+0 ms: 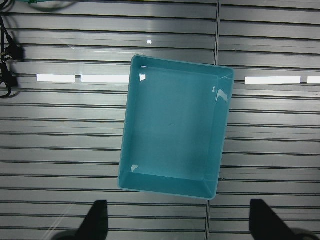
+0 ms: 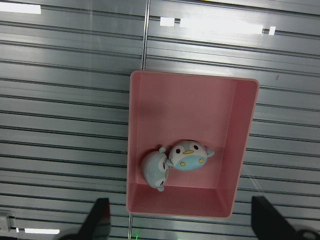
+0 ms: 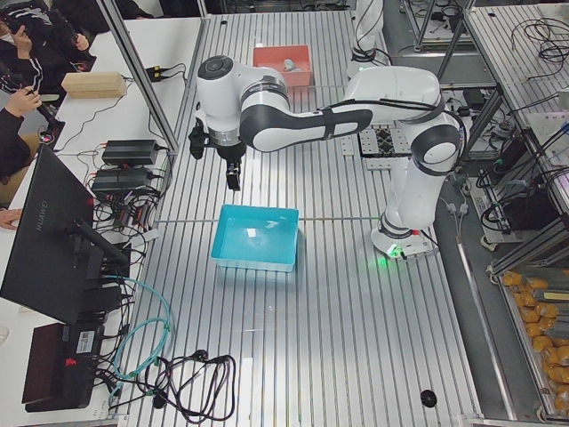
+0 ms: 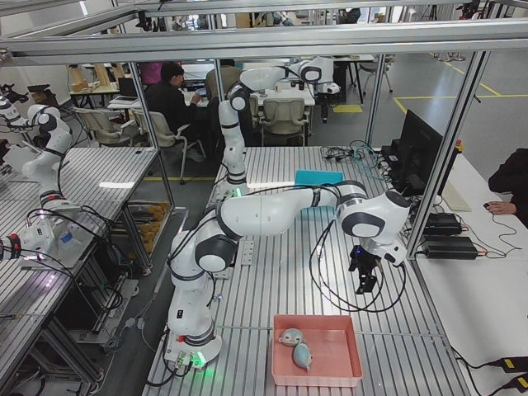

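Observation:
An empty turquoise bin [image 3: 253, 236] [image 1: 172, 125] rests on the slatted metal table, below my left gripper [image 3: 233, 178], whose fingers stand wide apart with nothing between them. A pink bin [image 4: 316, 371] [image 2: 182, 105] at the other end holds two plush toys: a grey-blue one with a penguin-like face [image 2: 191, 156] and another lying on its side [image 2: 154, 170], close against it in the bin's lower half. My right gripper [image 4: 363, 280] hangs open above and short of that bin, also empty.
Black cables [image 3: 191, 391] and a monitor [image 3: 49, 240] line one long side of the table, with power boxes [image 3: 131, 151] beside them. The slatted surface [image 3: 311, 338] around both bins is mostly clear. A metal frame post [image 4: 437, 206] stands at the table's edge.

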